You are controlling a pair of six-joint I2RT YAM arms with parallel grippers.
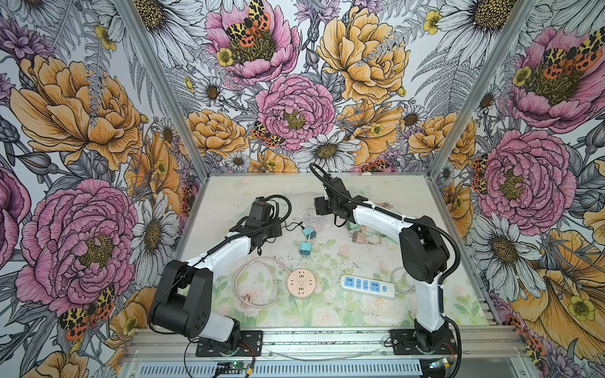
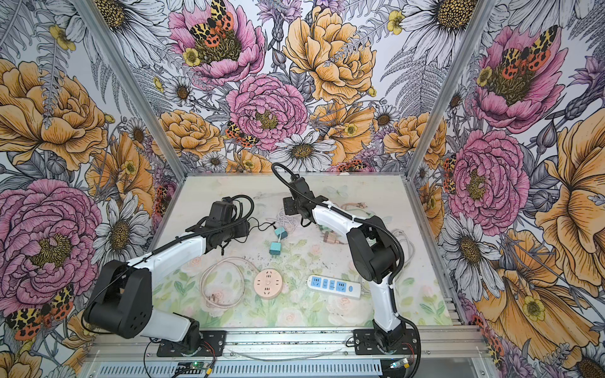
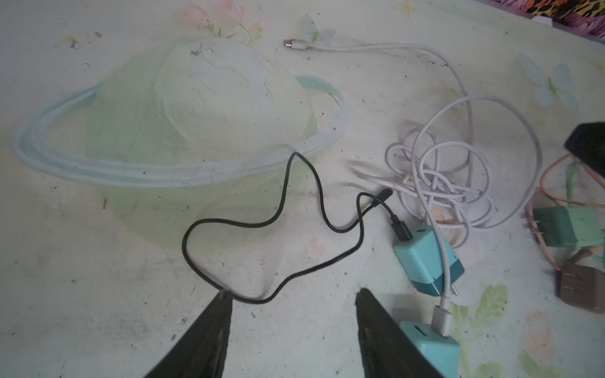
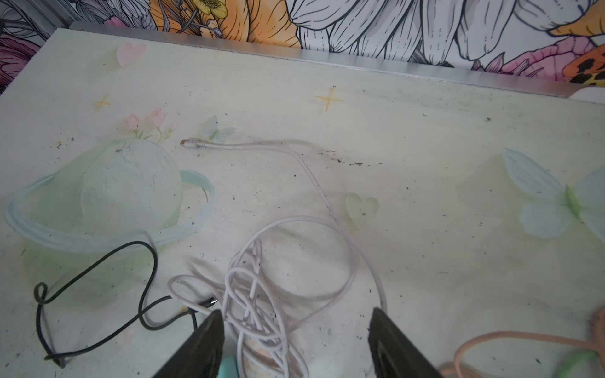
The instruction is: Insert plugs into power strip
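Note:
Two teal charger plugs lie near the table's middle: one with a black cable point(image 3: 428, 259) and, nearer the front, one with a white cable point(image 3: 435, 349). The pink round power strip point(image 1: 301, 283) rests toward the front, and a white power strip with blue sockets point(image 1: 366, 286) lies to its right. My left gripper is open above bare table, left of the plugs, nothing between its fingers. My right gripper also stands open, above the tangled white cable point(image 4: 255, 302), holding nothing. In the right wrist view, only a sliver of teal shows below the cable.
A green plug point(image 3: 567, 225) and a brown plug point(image 3: 581, 286) with pinkish cables lie to the right of the teal ones. The black cable point(image 3: 277, 286) loops over the table at left. Bare table point(image 4: 428, 189) spreads across the back right.

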